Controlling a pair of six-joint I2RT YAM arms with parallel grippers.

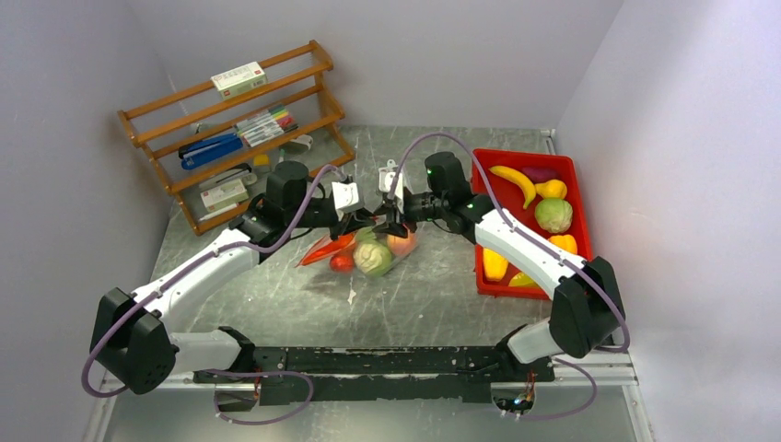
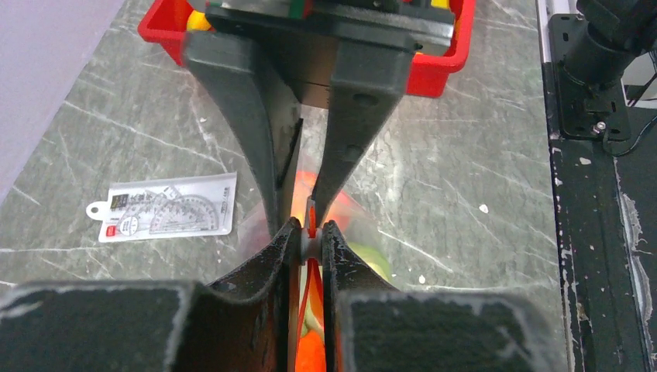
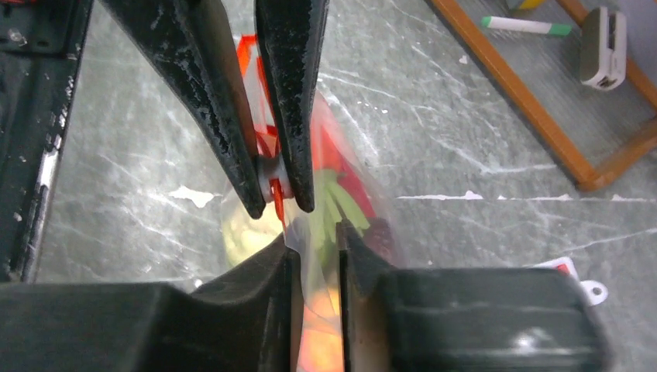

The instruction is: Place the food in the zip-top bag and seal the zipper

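Note:
A clear zip bag (image 3: 364,186) with a red zipper (image 2: 311,213) along its top holds food in the middle of the table: cabbage (image 1: 372,258), tomato (image 1: 342,262), carrot (image 1: 327,250) and an orange round item (image 1: 402,243). The left gripper is shut on the zipper, pinching it between its fingertips. Facing it, my right gripper stands part open, its fingers on either side of the bag's top edge, close to the left fingertips. A gap shows between the right fingers. Whether they touch the film is unclear.
To the right, a red bin (image 1: 483,290) holds more food, including a banana (image 1: 516,182) and a cabbage (image 1: 553,215). A wooden rack (image 1: 327,118) stands at back left. Behind the bag lies a clear ruler (image 2: 170,205). The front of the table is bare.

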